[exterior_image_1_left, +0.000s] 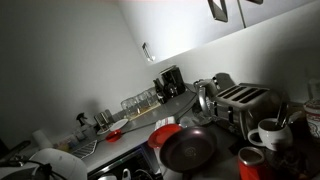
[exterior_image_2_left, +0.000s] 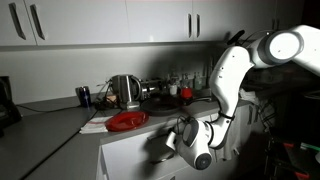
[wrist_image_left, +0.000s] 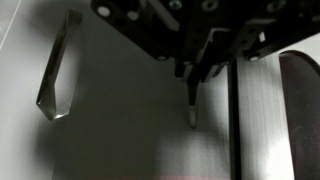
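Observation:
My gripper is beside a smooth grey cabinet front (wrist_image_left: 110, 130) in the wrist view. Its fingers show as a narrow dark strip with a pale tip. A metal bar handle (wrist_image_left: 60, 68) is on that front, to the left and apart from the fingers. In the second exterior view the gripper (exterior_image_2_left: 174, 139) is low, in front of the white drawers (exterior_image_2_left: 125, 158) below the counter. Nothing held shows between the fingers.
A dark pan (exterior_image_1_left: 188, 149), a red plate (exterior_image_2_left: 126, 121), a toaster (exterior_image_1_left: 243, 106), a white mug (exterior_image_1_left: 271, 134) and a red can (exterior_image_1_left: 252, 162) stand on the counter. A steel kettle (exterior_image_2_left: 126, 90) is further back. The counter's edge (wrist_image_left: 264, 115) runs close beside the gripper.

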